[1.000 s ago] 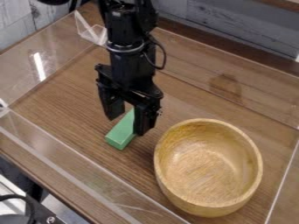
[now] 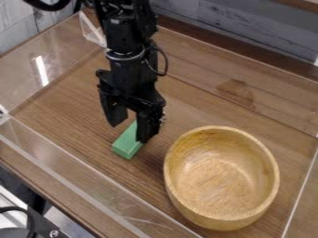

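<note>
A black robot gripper (image 2: 132,119) hangs over the wooden tray floor, its fingers spread open on either side of a small green block (image 2: 126,146), which lies just below and partly under them. The block's upper end is hidden by the gripper. Nothing visible is held.
A large pale yellow oval bowl (image 2: 220,178) sits at the right front, close to the block. The wooden floor (image 2: 236,93) is clear at the back and left. Light walls border the area, and a dark cable shows at the lower left.
The arm has shifted very slightly, around the same spot above the green block; the block and bowl look unmoved.
</note>
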